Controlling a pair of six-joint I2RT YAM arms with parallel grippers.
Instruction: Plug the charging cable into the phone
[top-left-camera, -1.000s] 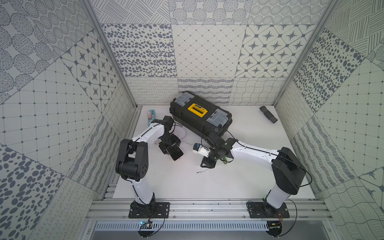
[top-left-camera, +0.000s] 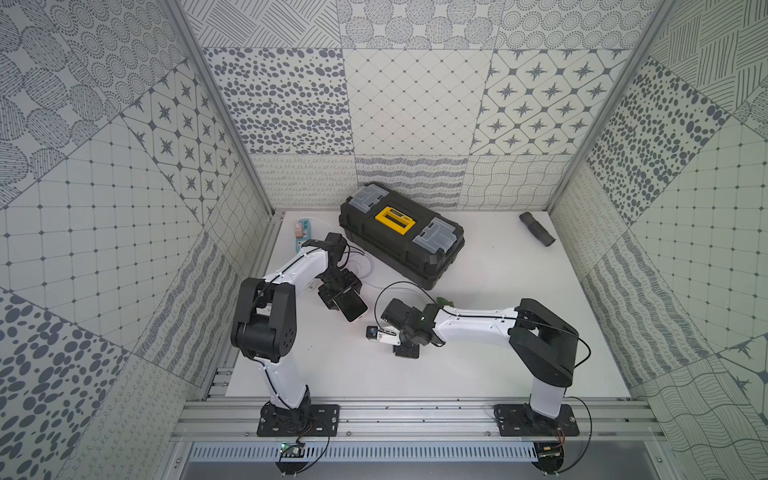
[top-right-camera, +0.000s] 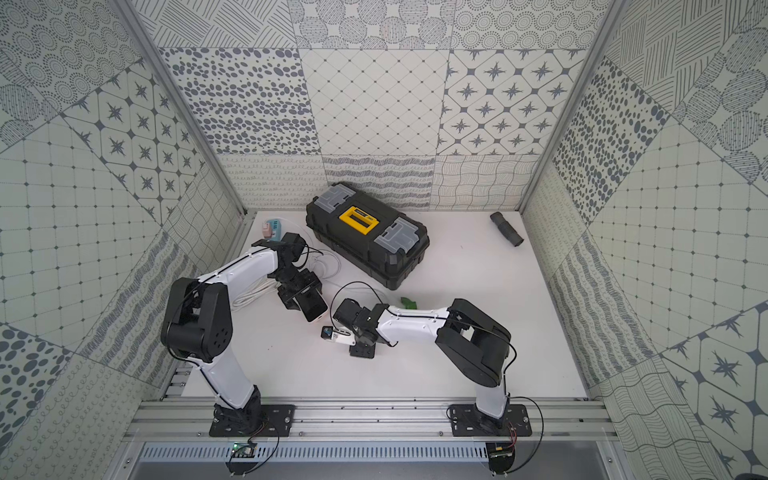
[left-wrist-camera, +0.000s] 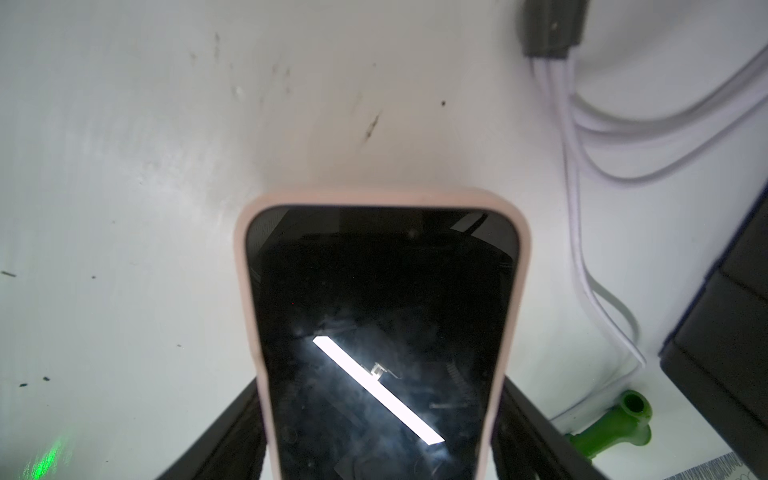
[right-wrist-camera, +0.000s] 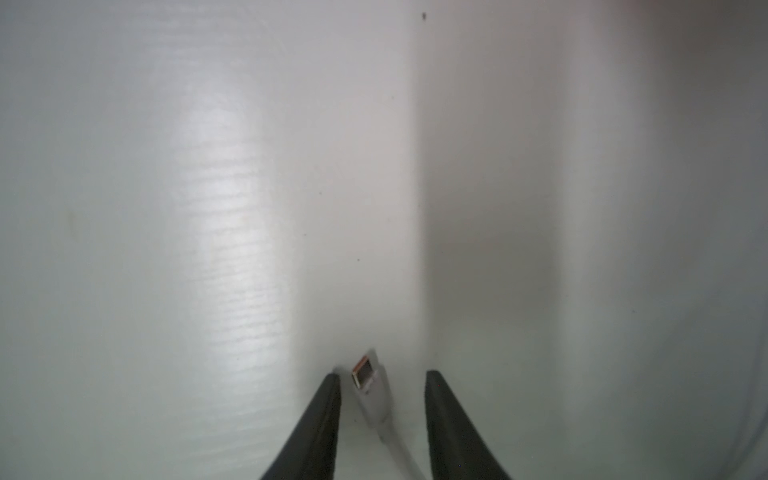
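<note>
The phone (left-wrist-camera: 384, 288), black-screened in a pale pink case, is gripped across its sides by my left gripper; its near end runs out of frame. In the top left view the phone (top-left-camera: 350, 305) points toward the front right. On the white table lies the charging cable's plug (right-wrist-camera: 373, 388), its metal tip catching light, with the thin pale cable (right-wrist-camera: 401, 454) trailing off below. My right gripper is open, one finger to each side of the plug with gaps between; how far above the plug it is, I cannot tell.
Behind the arms stands a black toolbox (top-left-camera: 404, 252) with a yellow handle. White cables (left-wrist-camera: 572, 128) and a green object (left-wrist-camera: 612, 428) lie on the table. A teal-and-pink item (top-left-camera: 301, 230) sits at the back left. The right side is largely clear.
My right gripper has moved left and forward, toward the table's front edge, and now covers the cable end that lay bare earlier. The left arm and phone have barely moved.
</note>
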